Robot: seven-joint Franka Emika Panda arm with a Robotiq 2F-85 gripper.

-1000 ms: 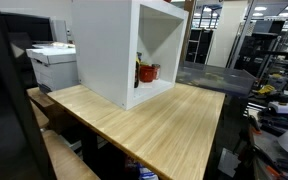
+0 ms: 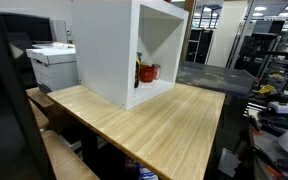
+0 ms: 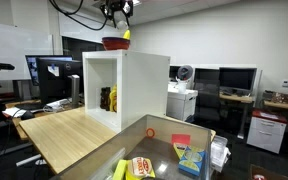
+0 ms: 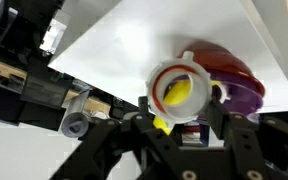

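Observation:
My gripper is shut on a white, cup-like round object [image 4: 177, 68], seen end-on in the wrist view. Red and yellow show within its ring; whether it is open right through I cannot tell. Below it is a red bowl [image 4: 222, 60] with purple and yellow things in it. From the side in exterior view 2, my gripper [image 3: 120, 16] hangs above the red bowl [image 3: 115, 43], which rests on top of the white shelf unit [image 3: 139, 88]. A yellow item [image 3: 127, 36] sticks up at the bowl's right side. Exterior view 1 does not show the gripper.
A red container [image 2: 147, 74] and a dark bottle-like item stand inside the shelf unit [image 2: 108, 50]. In front of it, the wooden table [image 2: 159, 125] is largely bare. A grey bin [image 3: 189, 143] with several colourful items stands in the foreground at the bottom centre in exterior view 2.

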